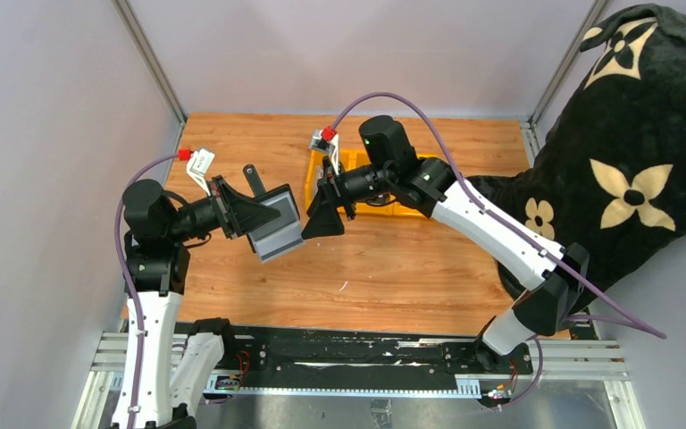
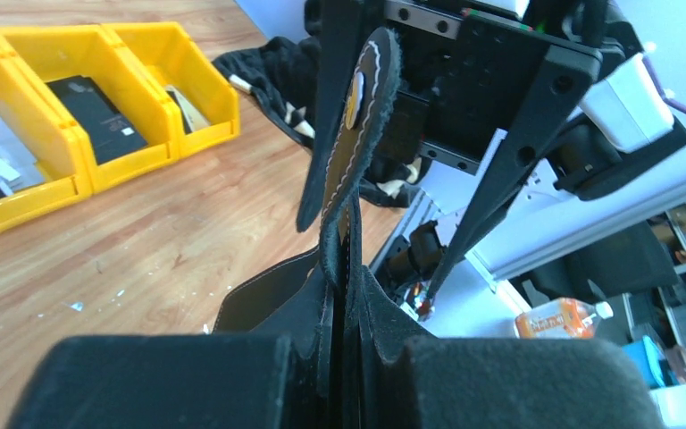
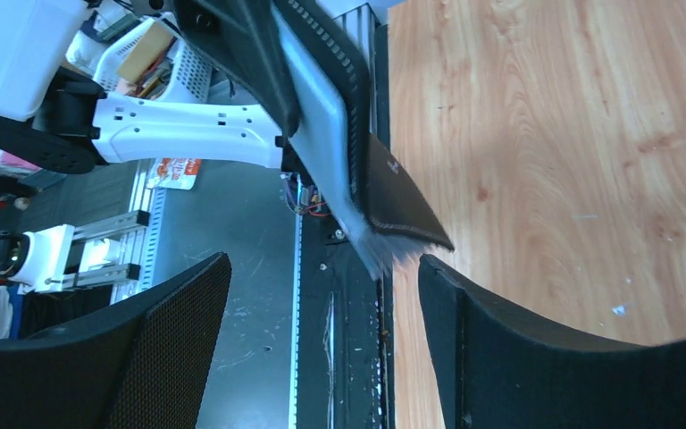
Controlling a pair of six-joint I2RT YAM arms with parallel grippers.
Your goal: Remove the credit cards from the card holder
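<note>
Above the left part of the table, my left gripper (image 1: 259, 214) is shut on the card holder (image 1: 277, 234), a dark folded case with clear grey sleeves and a strap sticking up. The left wrist view shows the holder (image 2: 371, 116) nearly edge-on, its stitched strap upright. My right gripper (image 1: 323, 223) stands just right of the holder in the top view. In the right wrist view its fingers (image 3: 165, 335) are wide apart, nothing gripped, with the holder (image 3: 344, 152) beyond them. Whether cards sit in the sleeves I cannot tell.
A yellow three-part tray (image 2: 85, 165) lies behind the grippers, partly covered by the right arm in the top view. Pale flat pieces (image 2: 188, 112) lie in its left compartment, a black item (image 2: 98, 116) in the middle one. The table's front (image 1: 348, 286) is clear.
</note>
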